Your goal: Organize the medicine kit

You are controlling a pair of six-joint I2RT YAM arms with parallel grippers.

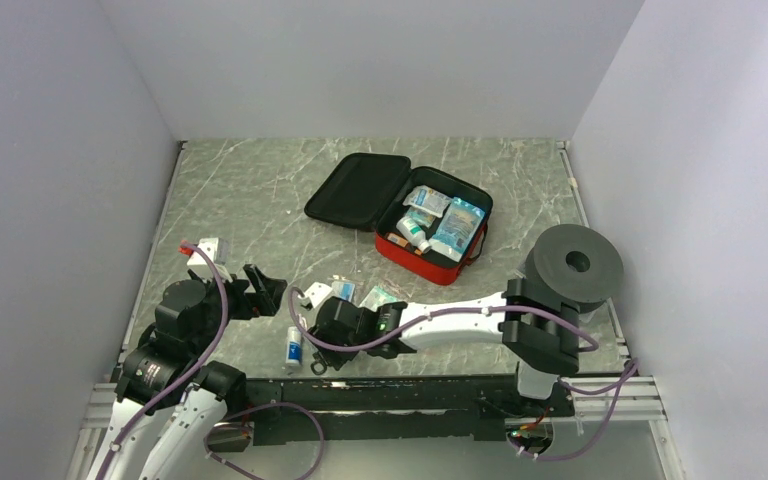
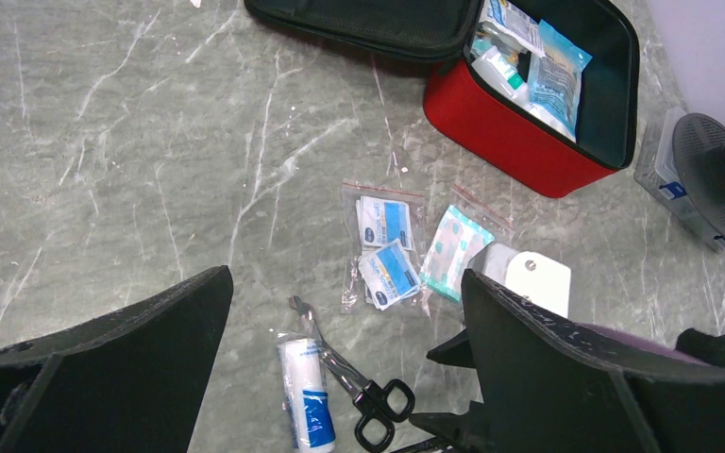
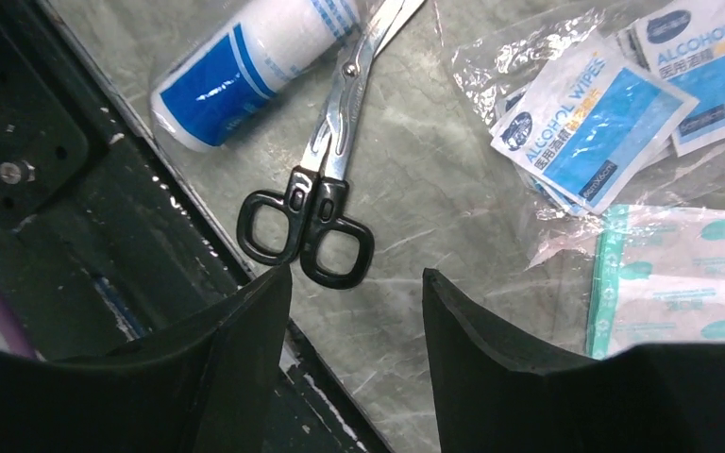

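Black-handled scissors (image 3: 330, 160) lie on the marble table, handles toward the front edge. My right gripper is above the handles, its fingers apart and nothing between them. Beside the scissors lies a white and blue roll in clear wrap (image 2: 309, 396). A clear bag of alcohol wipes (image 3: 595, 123) and a green-edged packet (image 3: 689, 274) rest farther in. The open red and black case (image 2: 529, 146) holds several packets and a white bottle (image 1: 413, 233). My left gripper hangs open and empty over the table's left side.
The case's black lid (image 1: 358, 190) lies folded out to the left. A dark grey round object (image 1: 575, 262) stands at the right. Bare table spreads across the back left. A dark rail (image 3: 104, 208) runs along the front edge.
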